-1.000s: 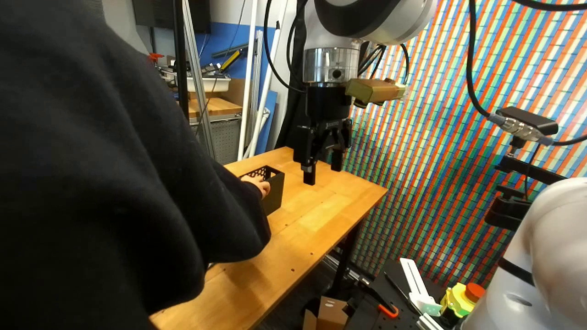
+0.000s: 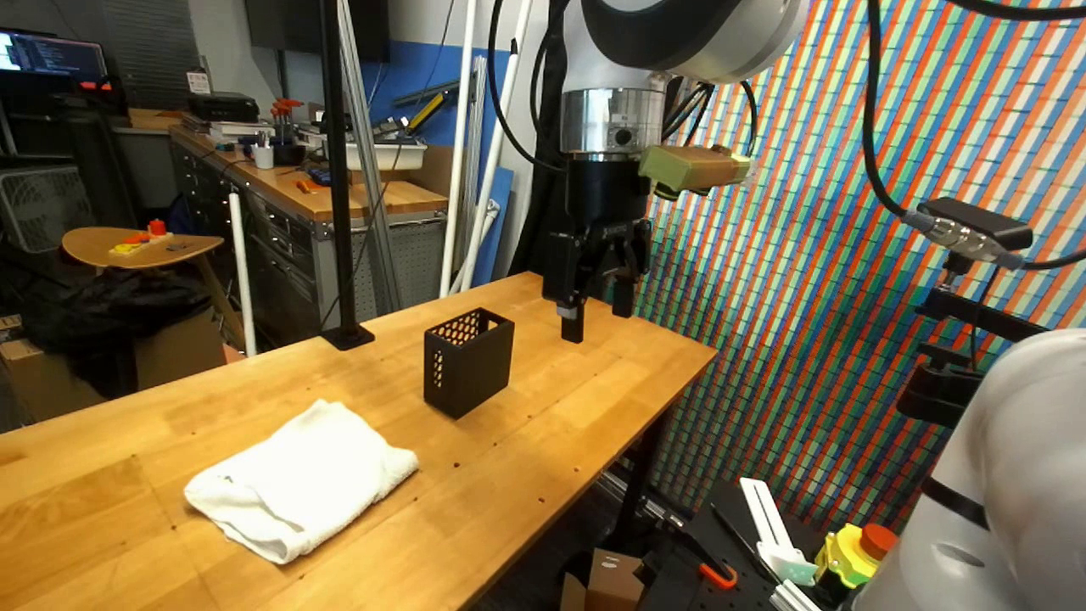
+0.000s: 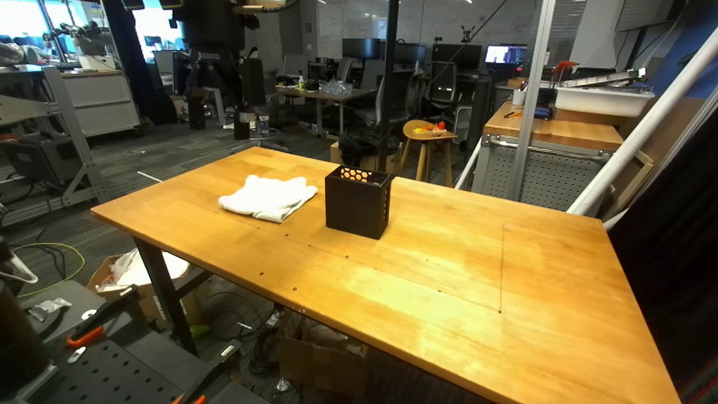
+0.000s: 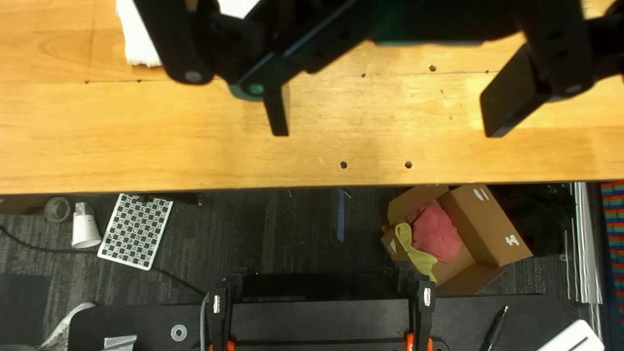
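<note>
My gripper (image 2: pixel 598 314) hangs above the far right end of the wooden table, fingers pointing down. In the wrist view the fingers (image 4: pixel 509 96) stand wide apart, with bare wood seen between them. A black open-topped bin (image 2: pixel 469 363) with honeycomb holes stands upright on the table, apart from my gripper. Beside the bin lies a folded white towel (image 2: pixel 303 479). Exterior view 2 shows the towel (image 3: pixel 267 197) just left of the bin (image 3: pixel 358 203). Only part of the towel (image 4: pixel 139 35) shows in the wrist view, at the top left; the bin cannot be made out there.
A black post (image 2: pixel 347 336) rises from the table's back edge behind the bin. Much of the table (image 3: pixel 464 269) is bare in exterior view 2. Below the front edge, the wrist view shows an open cardboard box (image 4: pixel 485 228) holding pink and yellow cloth.
A person in black, whose hand was on the bin, has left the view. The bin now sits slightly farther left, and the towel is uncovered. My arm has not visibly moved.
</note>
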